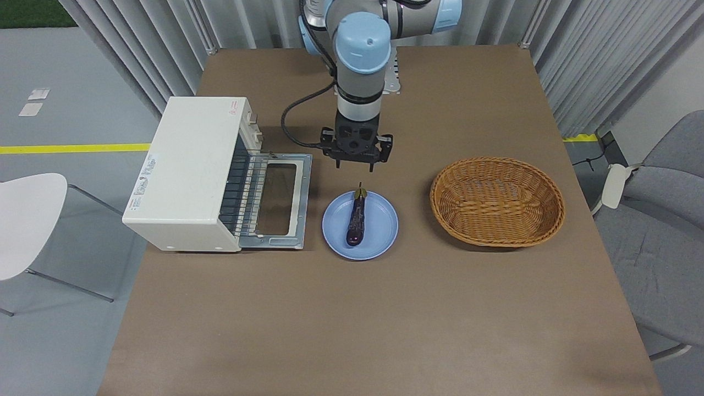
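My black gripper (354,165) hangs from the arm above the table in the front view, pointing down, just behind a blue plate (379,227). Its two short fingers are apart with nothing visible between them. A dark purple eggplant (356,221) with a green stem lies lengthwise on the plate. To the left stands a white toaster oven (181,168) with its glass-framed door (297,201) lowered and a wire rack inside. To the right sits an empty oval wicker basket (496,201).
The brown table (389,317) is clear across its front part. A white chair (23,218) stands off the left edge, a grey chair (653,251) off the right. A grey curtain runs behind the table.
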